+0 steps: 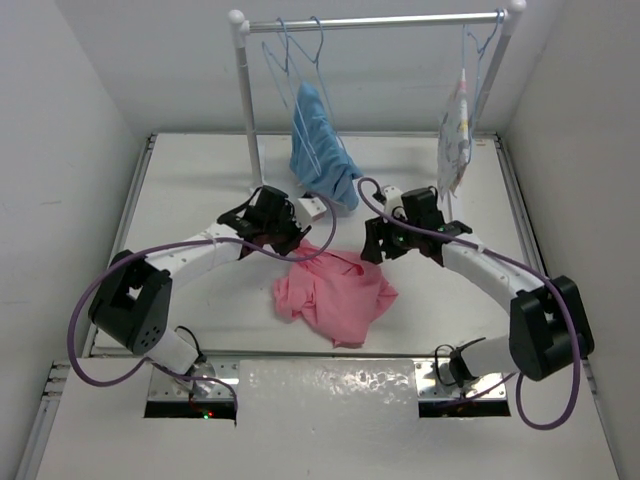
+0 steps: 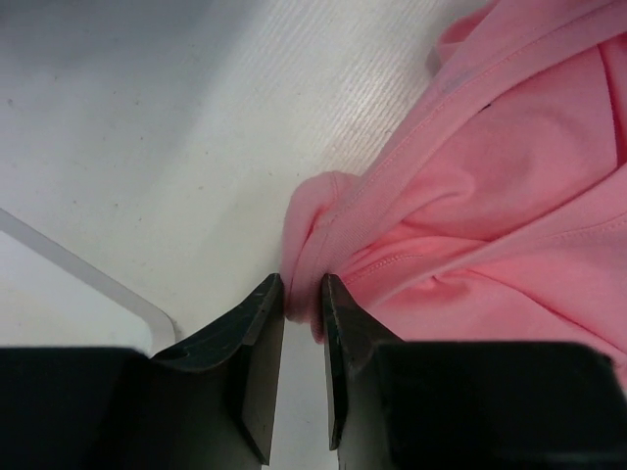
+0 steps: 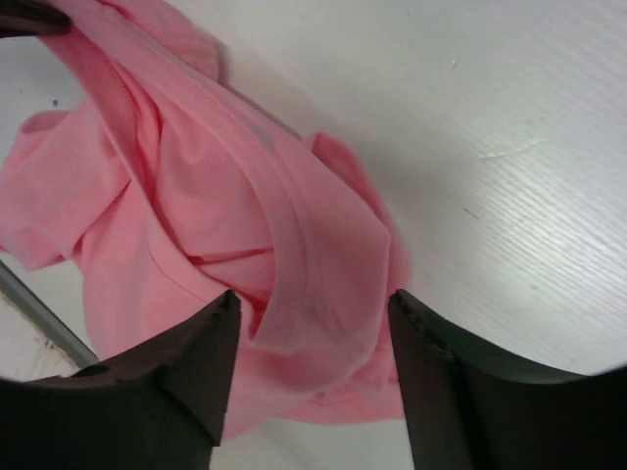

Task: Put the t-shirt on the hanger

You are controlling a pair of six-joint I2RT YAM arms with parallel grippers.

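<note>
The pink t-shirt (image 1: 335, 300) lies crumpled on the white table between my two arms. In the left wrist view, a folded corner of the shirt (image 2: 328, 220) lies between the slightly parted fingertips of my left gripper; bare table shows in the gap below it. My right gripper is part open above the shirt's upper edge (image 3: 294, 225), with neither finger closed on the cloth. Blue hangers (image 1: 320, 65) hang from the rack behind, at its left side; another hanger (image 1: 480, 45) hangs at the right.
The rack's rail (image 1: 400, 20) spans the back. A blue garment (image 1: 320, 150) hangs behind the left gripper, and a white patterned one (image 1: 455, 135) hangs at the right. Grey walls close in both sides. Bare table (image 1: 450, 300) lies right of the shirt.
</note>
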